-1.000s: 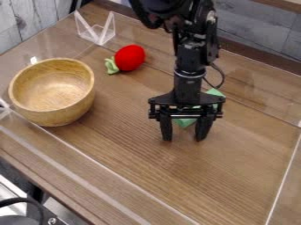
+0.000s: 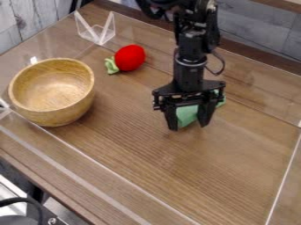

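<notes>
The black gripper [image 2: 188, 98] hangs low over the middle of the wooden table, its fingers around and in front of a small green object [image 2: 188, 117], which it partly hides. Whether the fingers are closed on that object or only beside it cannot be told from this view.
A tan bowl [image 2: 49, 94] sits at the left, and a red tomato-like item [image 2: 129, 56] with a small green piece beside it lies at the upper left. The front and right of the table [image 2: 200, 180] are clear. A dark cable runs at the bottom left corner.
The gripper has moved slightly back, up in the picture, and its fingers have shifted over the green object, which now shows lower between and behind them.
</notes>
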